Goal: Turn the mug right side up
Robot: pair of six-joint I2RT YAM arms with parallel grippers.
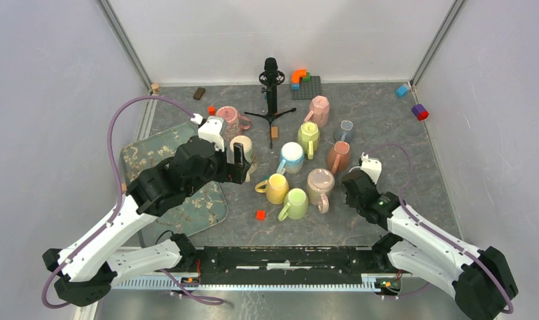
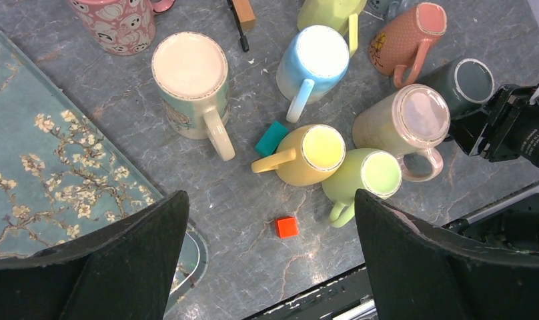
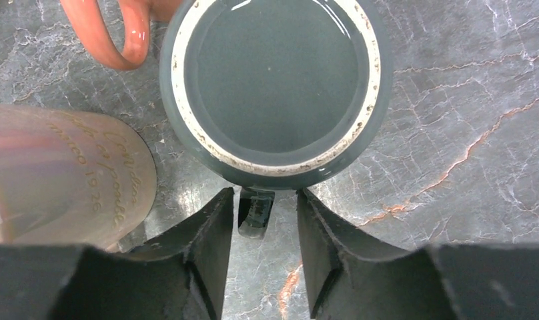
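Observation:
An upside-down dark grey-green mug (image 3: 276,80) fills the upper middle of the right wrist view; it also shows in the left wrist view (image 2: 472,81), partly behind my right arm. Its handle (image 3: 255,213) points toward my right gripper, whose part-open fingers stand either side of it, with visible space to the right finger. In the top view that gripper (image 1: 355,179) hides most of this mug. My left gripper is open and empty above the table, left of the mugs. Other mugs stand bottom up too, among them yellow (image 1: 277,190), green (image 1: 295,205) and beige (image 1: 319,183).
A tray (image 1: 210,213) lies at left, a black stand (image 1: 271,100) at back. The beige and orange (image 1: 338,157) mugs are close beside the grey one. Small blocks, such as a red cube (image 1: 260,215), lie about. Bare table shows right of the grey mug.

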